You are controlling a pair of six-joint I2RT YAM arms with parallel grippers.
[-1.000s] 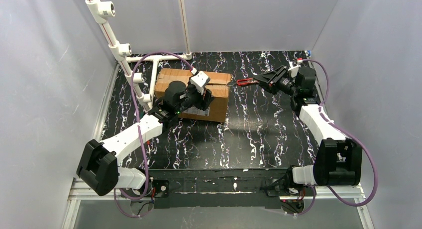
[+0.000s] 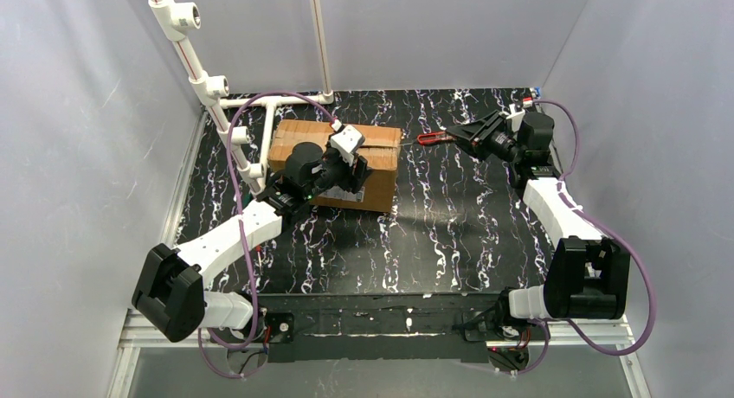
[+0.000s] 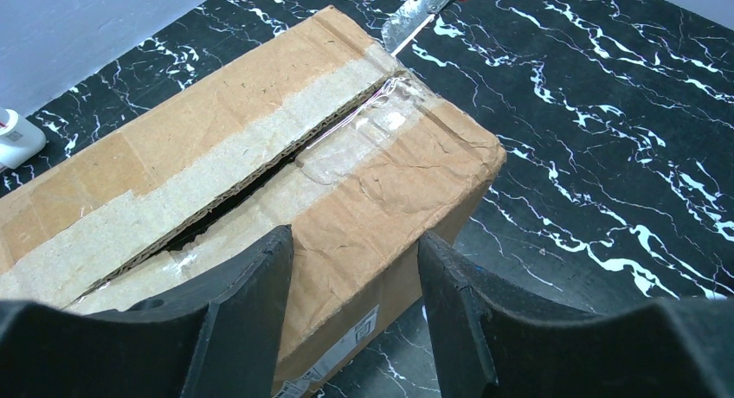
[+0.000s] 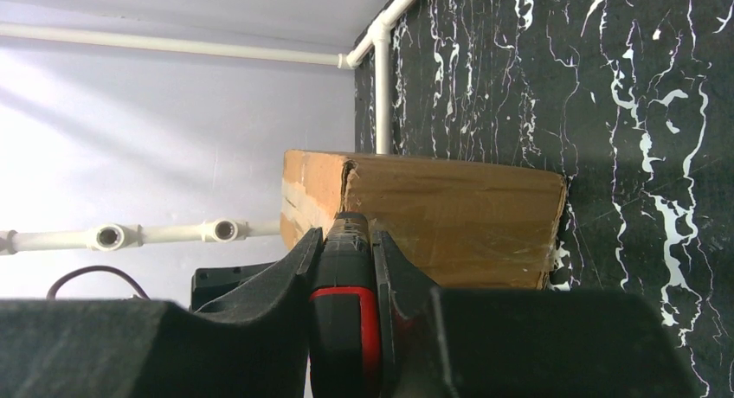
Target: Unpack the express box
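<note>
A taped cardboard box (image 2: 381, 182) (image 3: 389, 182) (image 4: 459, 216) rests on the dark marble table, a slit running along its top seam. My left gripper (image 2: 350, 173) is shut on the box's near top edge, fingers over the cardboard. My right gripper (image 2: 459, 134) is shut on a red-handled blade (image 2: 430, 138) (image 3: 407, 17), held just beyond the box's right end near the seam. In the left wrist view the blade's tip reaches close to the seam's end; whether it touches cannot be told.
White pipe framework (image 2: 268, 130) stands along the left and back of the table, close to the box. Bare table (image 2: 459, 225) lies right and in front of the box. Grey walls (image 2: 640, 112) enclose the sides.
Since a second ago my right gripper with the blade has shifted slightly back and right, away from the box's end. The left gripper and box look unchanged.
</note>
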